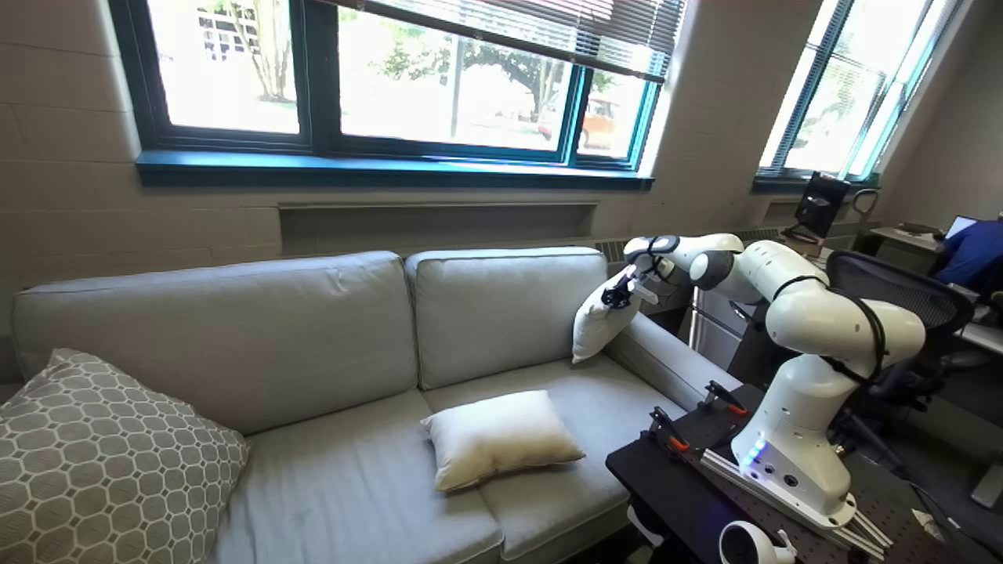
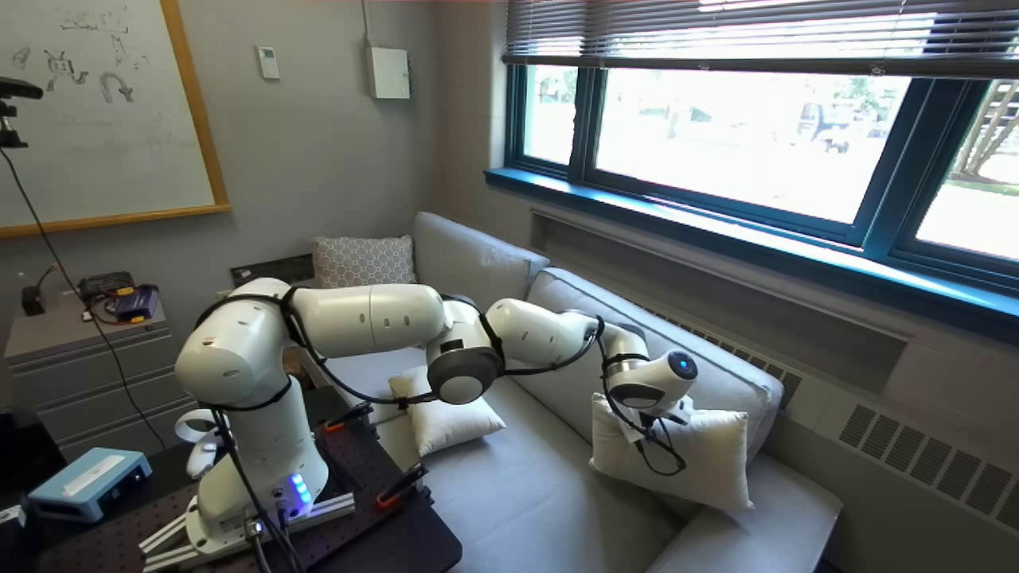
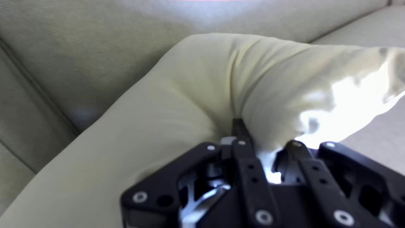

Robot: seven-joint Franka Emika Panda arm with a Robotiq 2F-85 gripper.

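Note:
My gripper is shut on a fold of a cream pillow [image 3: 182, 91], whose cloth bunches around the fingers. In the first exterior view this held pillow [image 1: 594, 324] stands tilted in the sofa's right corner, between the backrest and the armrest. The second exterior view shows the same pillow [image 2: 707, 454] beneath the wrist, its lower corner near the armrest; whether it bears on the seat is hard to tell. Another cream pillow [image 1: 503, 437] lies flat on the seat, nearer the middle of the grey sofa [image 1: 320, 470].
A patterned grey pillow [image 1: 113, 460] leans at the sofa's far left end. The right armrest [image 1: 672, 352] borders the held pillow. A black table [image 1: 677, 479] with clamps carries the arm's base in front of the sofa. The left seat cushion is mostly bare.

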